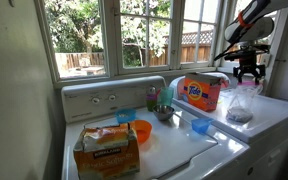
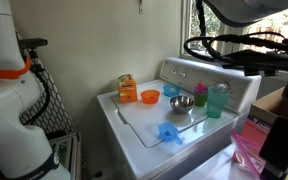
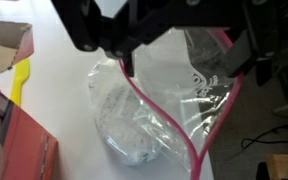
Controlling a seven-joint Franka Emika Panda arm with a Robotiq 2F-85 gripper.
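Observation:
A clear plastic bag with a pink zip edge point(image 3: 156, 112) fills the middle of the wrist view, its mouth gaping around the gripper. Something pale and grainy point(image 3: 124, 125) lies in the bag's bottom. My gripper is over the mouth, its dark fingers point(image 3: 260, 65) spread apart at either side. The pink edge runs close by both fingertips; whether they touch it is unclear. From exterior view 1, the gripper point(image 1: 248, 76) stands just above the bag point(image 1: 240, 112), on the right-hand machine. The dark arm hides much of exterior view 2, where the pink edge point(image 2: 246, 156) shows low.
An orange Tide box point(image 1: 198, 91) stands left of the bag. On the left-hand machine are a Kirkland box point(image 1: 107, 152), an orange bowl point(image 1: 141, 131), a metal bowl point(image 1: 164, 112) and a blue scoop point(image 1: 200, 126). A yellow utensil point(image 3: 21, 80) lies near the bag.

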